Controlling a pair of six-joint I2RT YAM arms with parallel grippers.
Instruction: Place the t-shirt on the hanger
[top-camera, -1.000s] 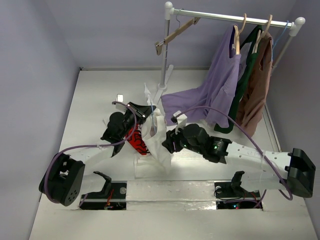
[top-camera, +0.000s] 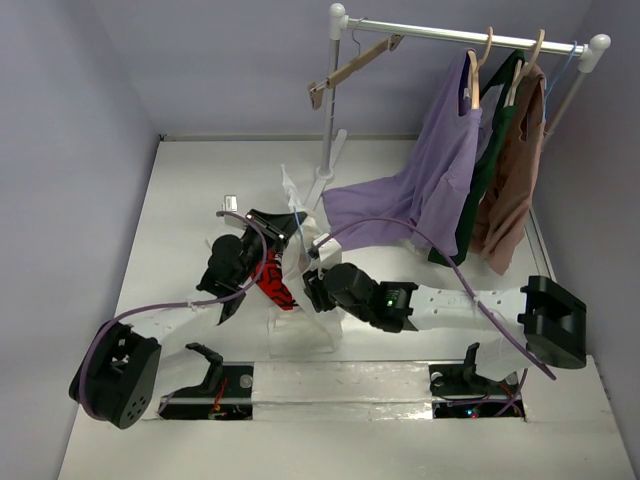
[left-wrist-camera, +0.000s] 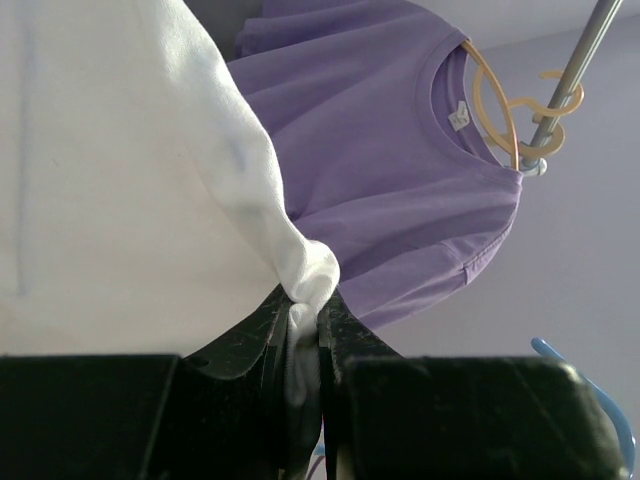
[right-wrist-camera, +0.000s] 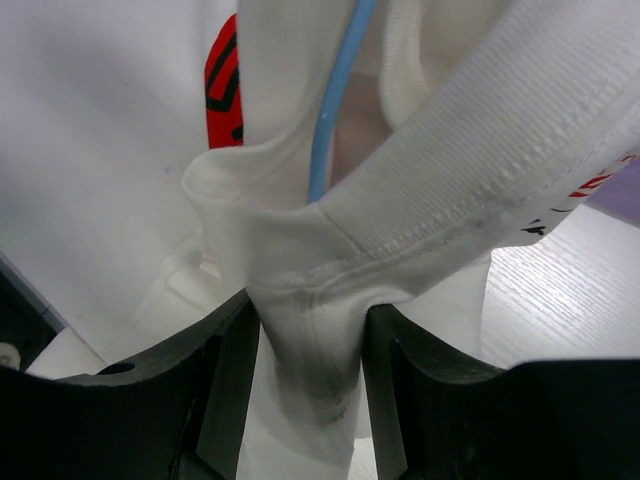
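A white t-shirt with a red-and-black print hangs bunched between my grippers, a blue hanger inside it. My left gripper is shut on the white fabric; in the left wrist view a blue hanger piece also shows at lower right. My right gripper has its fingers part open on either side of a fold of the shirt below the hanger.
The rack's rail carries a lilac shirt, green and brown garments, and an empty wooden hanger. Free floor lies at the back left.
My right gripper has moved left onto the white shirt from its right side. My left gripper has shifted slightly left with the shirt.
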